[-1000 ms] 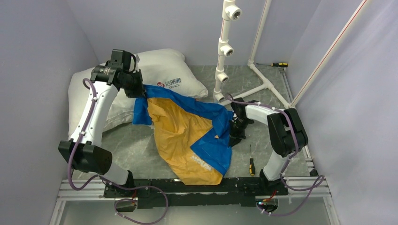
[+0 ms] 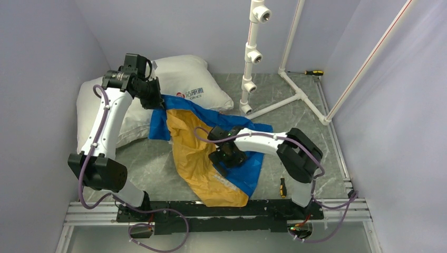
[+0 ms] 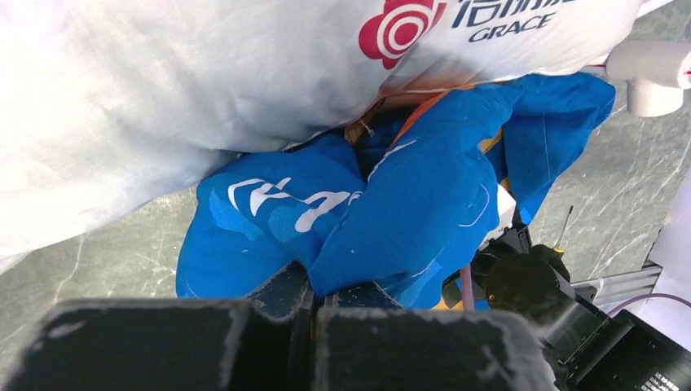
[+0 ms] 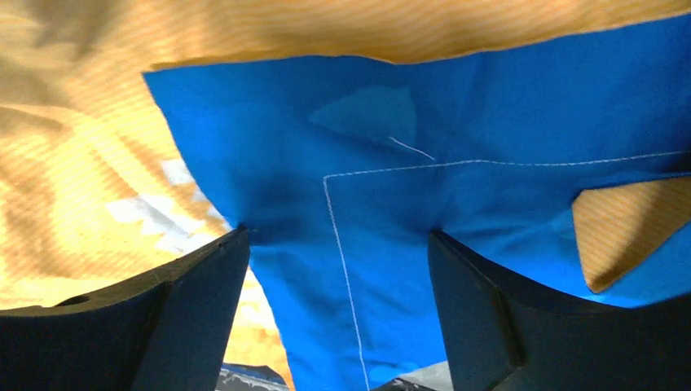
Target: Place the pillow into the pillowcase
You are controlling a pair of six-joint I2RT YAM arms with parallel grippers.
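A white pillow (image 2: pixel 195 84) (image 3: pixel 163 90) lies at the back left. In front of it the blue and yellow pillowcase (image 2: pixel 184 153) (image 3: pixel 424 204) spreads across the floor, its upper left part raised. My left gripper (image 2: pixel 157 103) is shut on that blue cloth beside the pillow. My right gripper (image 2: pixel 226 158) is over the pillowcase's right part, where a blue flap lies folded on the yellow fabric (image 4: pixel 81 163); its fingers stand apart, close to the blue cloth (image 4: pixel 350 122), with nothing seen held.
A white pipe stand (image 2: pixel 249 68) rises behind the pillowcase, with its base reaching right. Screwdrivers lie at the right front (image 2: pixel 282 184) and back right (image 2: pixel 314 73). Bare grey floor (image 2: pixel 137 168) shows at the left front; walls close in the sides.
My right gripper has moved left from the pillowcase's right edge onto the folded blue part. My left gripper stays nearly in place with the raised cloth.
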